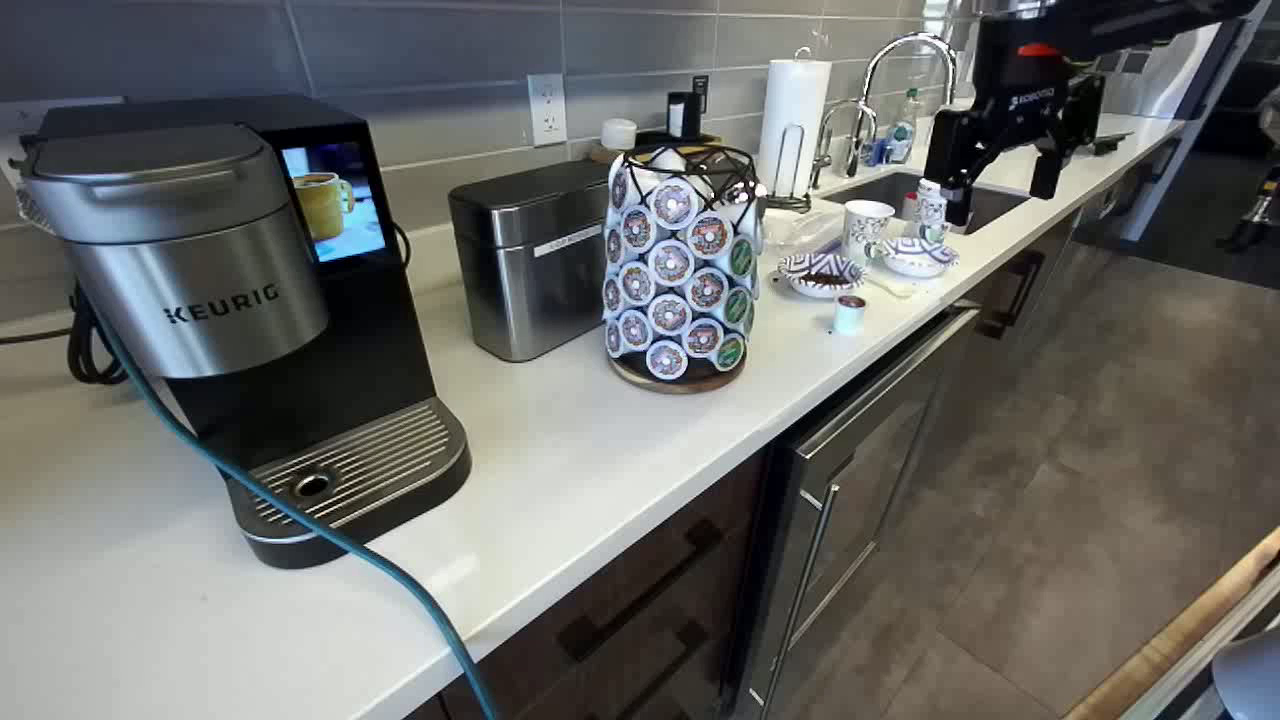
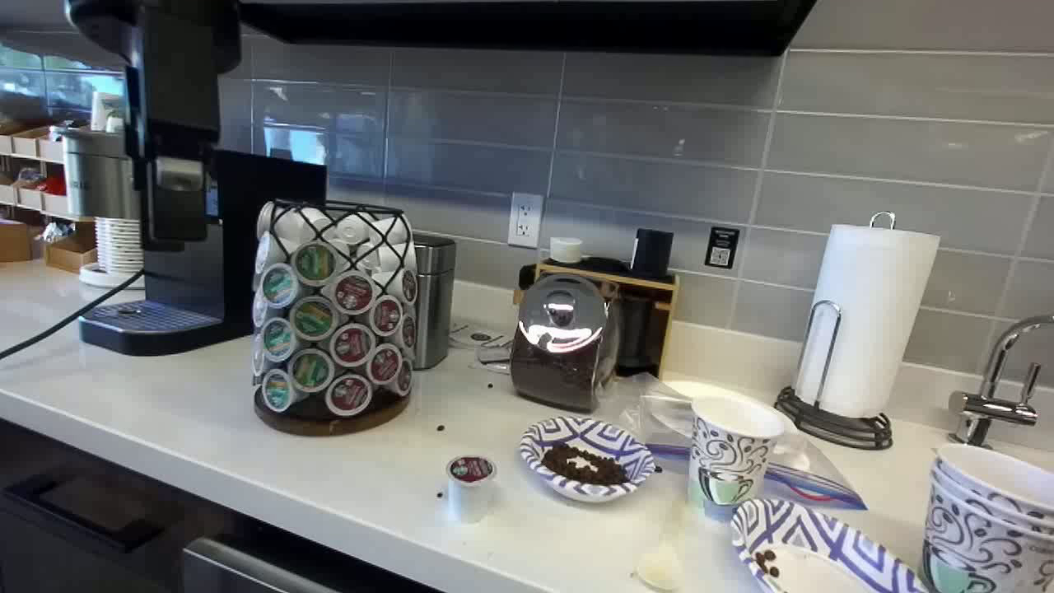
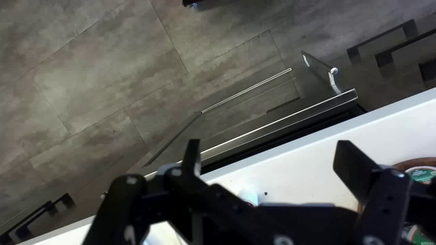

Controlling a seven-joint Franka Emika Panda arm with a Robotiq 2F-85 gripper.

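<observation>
My gripper [image 1: 1003, 190] hangs in the air over the counter's front side, fingers wide apart and empty. The wrist view shows the gripper with a finger on each side and a lone coffee pod [image 3: 248, 196] on the counter, partly hidden by the gripper's body. That pod [image 2: 470, 488] stands upright by itself, dark red lid up, in front of a patterned bowl [image 2: 587, 459] holding coffee beans. To its left is a pod carousel [image 2: 331, 326] full of pods. A Keurig coffee maker [image 1: 204, 258] stands at the counter's near end.
Paper cups [image 2: 731, 455], a second bowl [image 2: 812, 539] and a plastic bag [image 2: 790, 474] crowd the right side. Behind stand a bean container [image 2: 561, 346] and a paper towel roll [image 2: 869, 316]. A teal hose or cable [image 1: 402, 582] crosses before the coffee maker. The counter drops off at its front edge.
</observation>
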